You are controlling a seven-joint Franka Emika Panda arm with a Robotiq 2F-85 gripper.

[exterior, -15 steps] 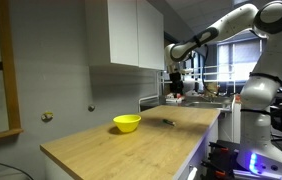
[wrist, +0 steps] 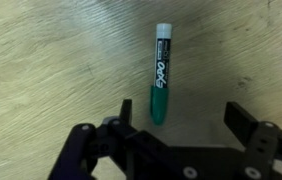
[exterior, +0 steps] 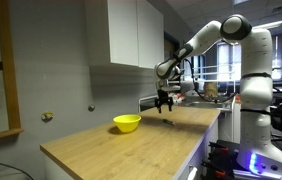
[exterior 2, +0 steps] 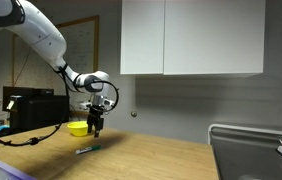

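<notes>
On the wooden counter lies an Expo marker [wrist: 162, 72], white and black in the barrel with a green cap end towards my fingers in the wrist view. The same marker [exterior 2: 88, 150] shows in exterior view 2 below my gripper [exterior 2: 97, 108], and the marker [exterior: 168, 121] is a small dark shape in exterior view 1. My gripper is open, its two fingers wide apart on either side of the cap end, with nothing held. It hangs above the counter, apart from the marker. A yellow bowl [exterior: 127, 123] stands on the counter beyond the marker.
The wooden counter [exterior: 111, 150] has much bare surface around the marker and bowl. White cabinets [exterior: 126, 35] hang over the counter's back. A black box-like object [exterior 2: 29, 105] stands beyond the bowl in exterior view 2.
Over the last second my gripper has come down and towards the bowl side, from high up to low above the marker. Marker and bowl have stayed in place.
</notes>
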